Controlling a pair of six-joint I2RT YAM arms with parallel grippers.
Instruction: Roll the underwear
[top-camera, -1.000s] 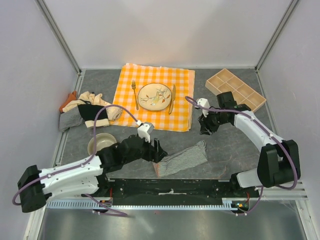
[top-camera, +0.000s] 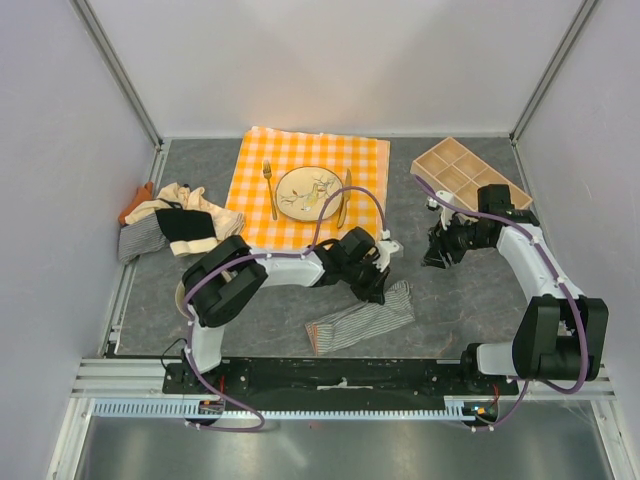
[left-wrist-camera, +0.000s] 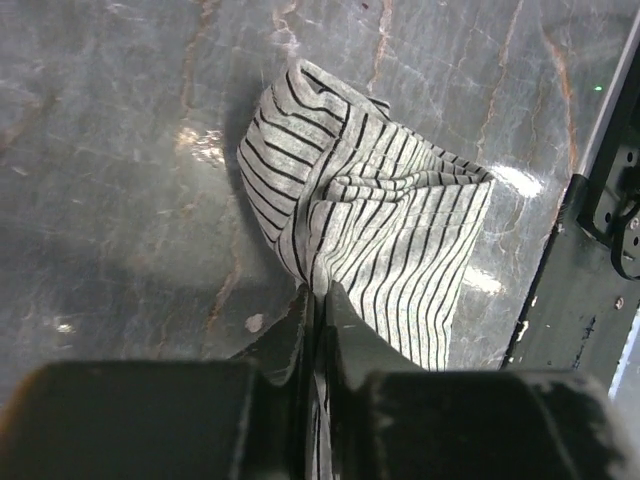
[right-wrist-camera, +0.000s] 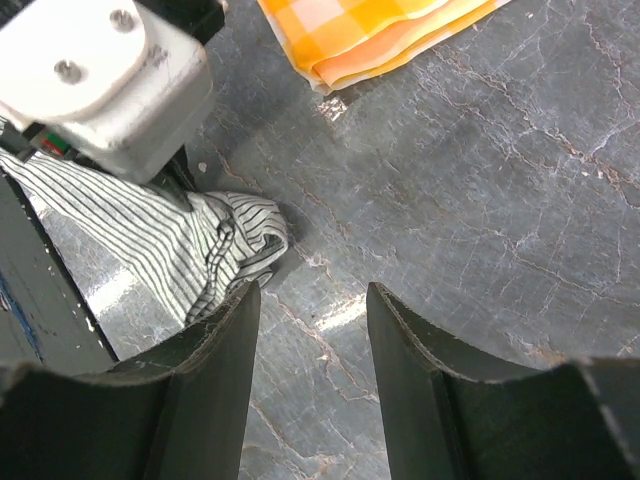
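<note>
The grey underwear with dark stripes (top-camera: 365, 322) lies on the dark table near its front edge, partly folded. At its far right part my left gripper (top-camera: 375, 290) points down onto the cloth. A pinched ridge of the underwear (left-wrist-camera: 410, 240) runs between the left fingertips, which are nearly together on it. To the right of the cloth, my right gripper hovers open over bare table with nothing between its fingers. In the right wrist view, the curled end of the underwear (right-wrist-camera: 245, 235) shows beside the left gripper.
Behind the cloth is an orange checked tablecloth (top-camera: 260, 185) with a plate (top-camera: 308, 193), fork and knife. A wooden compartment tray (top-camera: 450, 165) stands at the back right, and folded clothes (top-camera: 185, 215) lie at the left. Table around the right gripper is clear.
My left gripper has swung rightward from near the cloth's left end to its right part, closing on the fabric. The right gripper has shifted right.
</note>
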